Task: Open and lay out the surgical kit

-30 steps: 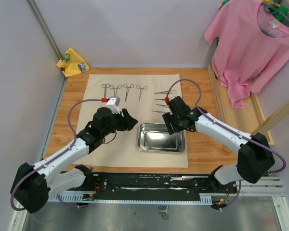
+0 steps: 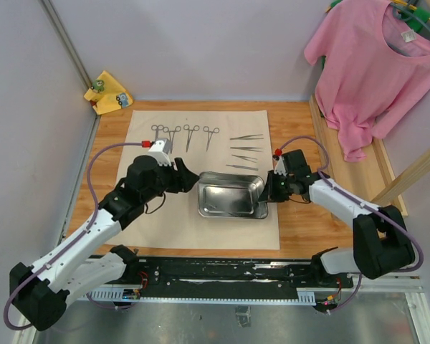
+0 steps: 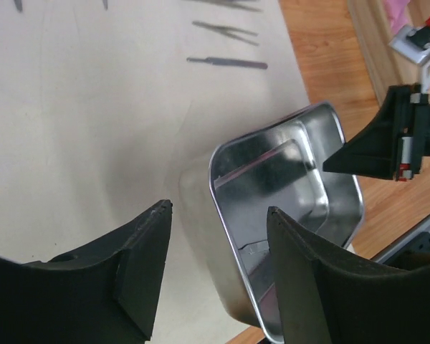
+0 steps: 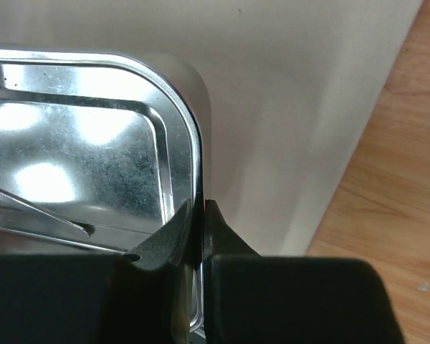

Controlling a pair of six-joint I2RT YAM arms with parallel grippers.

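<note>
The steel tray (image 2: 228, 193) lies on the paper sheet (image 2: 150, 222). My right gripper is shut on the tray's right rim, and a metal instrument (image 4: 36, 208) lies inside the tray. My left gripper (image 2: 186, 172) stands open just above and left of the tray, nothing between its fingers in the left wrist view. Scissor-like clamps (image 2: 190, 132) lie in a row along the back of the sheet, with several slim instruments (image 2: 244, 167) to their right.
A pink shirt (image 2: 373, 72) hangs at the back right beside a wooden frame (image 2: 408, 175). A yellow cloth (image 2: 111, 97) is at the back left. Bare sheet surrounds the tray's front left.
My right gripper has come down and right onto the tray's rim and shut on it; the tray has shifted slightly up and left. The left arm has moved a little left.
</note>
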